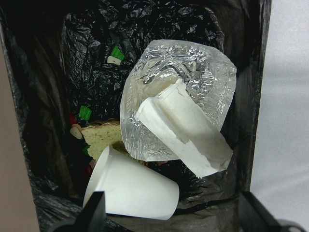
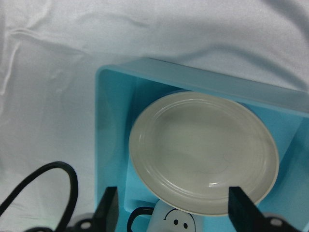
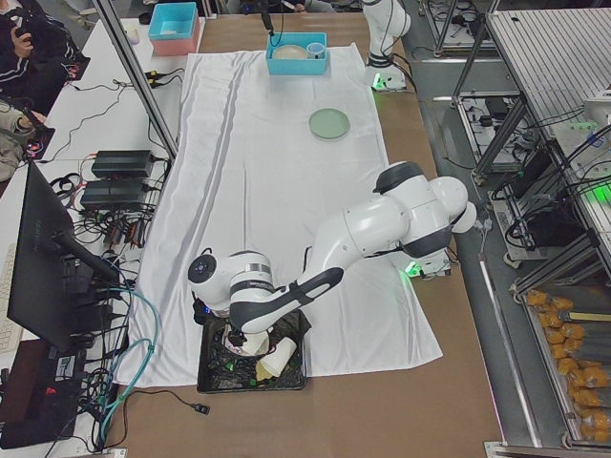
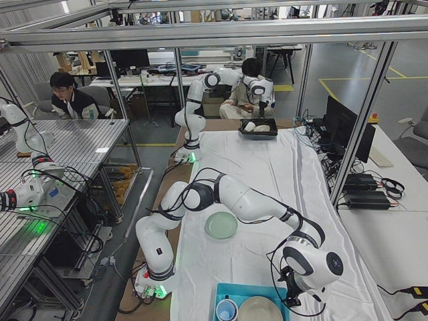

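Note:
My left gripper hangs open over a black lined bin point(image 3: 250, 378) in the left wrist view, with nothing visibly held. In it lie crumpled clear plastic point(image 1: 140, 116), a torn white paper piece point(image 1: 188, 135), a white cup point(image 1: 135, 188), a yellow sponge-like piece point(image 1: 101, 135) and small bits. My right gripper stands open above a blue box point(image 2: 111, 121) holding a beige plate point(image 2: 203, 150) and a mug point(image 2: 171, 220) with a face drawn on it.
A green plate point(image 3: 328, 122) lies on the white cloth point(image 3: 267, 181), which is clear between bin and box. A monitor point(image 3: 48, 267), cables and power units stand on the desk at the left. Metal frames line the right side.

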